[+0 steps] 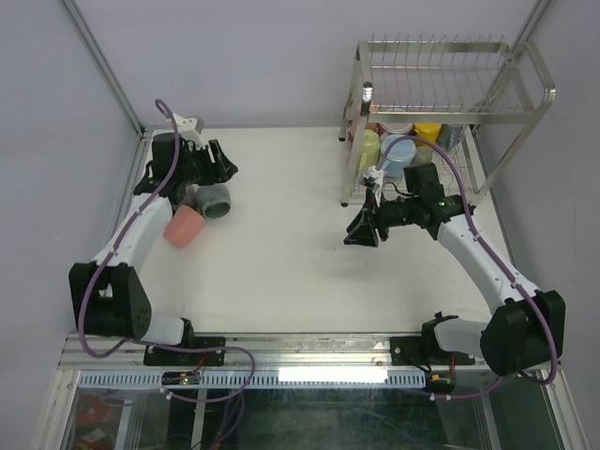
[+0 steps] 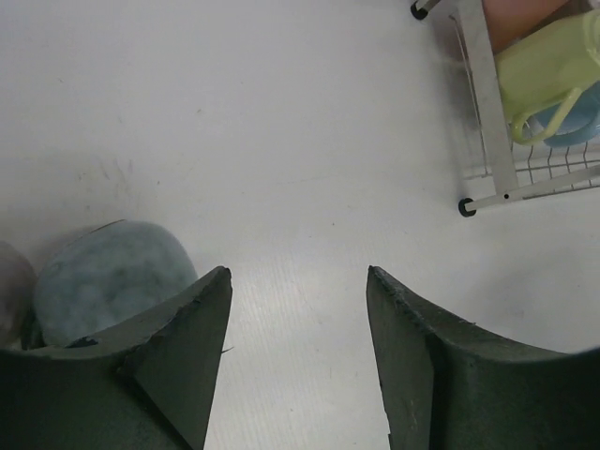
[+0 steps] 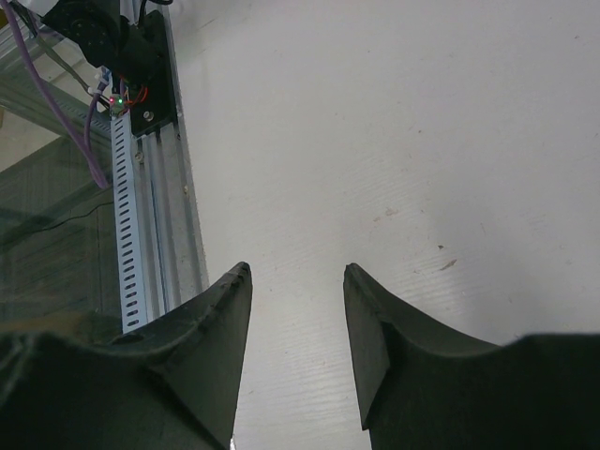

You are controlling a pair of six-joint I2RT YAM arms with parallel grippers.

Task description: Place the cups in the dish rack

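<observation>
At the left of the table lie a grey cup (image 1: 215,202) and a pink cup (image 1: 184,227). My left gripper is above them, open and empty; part of the grey cup (image 2: 112,281) shows beside it in the left wrist view. The dish rack (image 1: 433,116) at back right holds several cups on its lower level, among them a green cup (image 1: 368,150) and a blue cup (image 1: 398,155). My right gripper hangs open over bare table in front of the rack, with nothing between its fingers.
The centre of the table is clear. The rack's upper level (image 1: 436,73) is empty. A metal rail (image 1: 291,347) runs along the front edge, with the arm bases on it.
</observation>
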